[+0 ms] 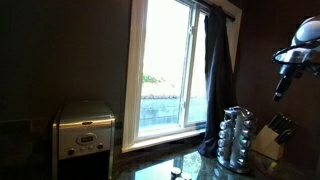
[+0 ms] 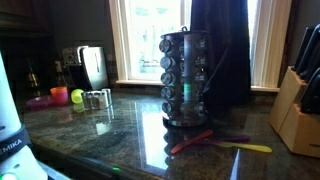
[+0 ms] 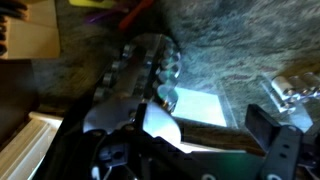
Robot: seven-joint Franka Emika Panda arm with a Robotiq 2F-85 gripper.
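In exterior view 1 my gripper point(image 1: 280, 95) hangs in the air at the far right, above the knife block point(image 1: 268, 142) and right of the spice carousel point(image 1: 234, 138). The wrist view looks down past my gripper, open, its dark fingers point(image 3: 262, 125) wide apart and nothing held between them. Below it stands the carousel with its silver-lidded jars point(image 3: 168, 65). On the counter beside the carousel point(image 2: 184, 80) lie a red utensil point(image 2: 190, 142), a purple one point(image 2: 228, 138) and a yellow one point(image 2: 248, 147).
A silver appliance point(image 2: 92, 67) stands at the back left, with small jars point(image 2: 98, 98), a green item point(image 2: 78, 100) and a red cup point(image 2: 60, 97) in front. The wooden knife block point(image 2: 297, 112) borders the right side. Open counter lies left of the carousel.
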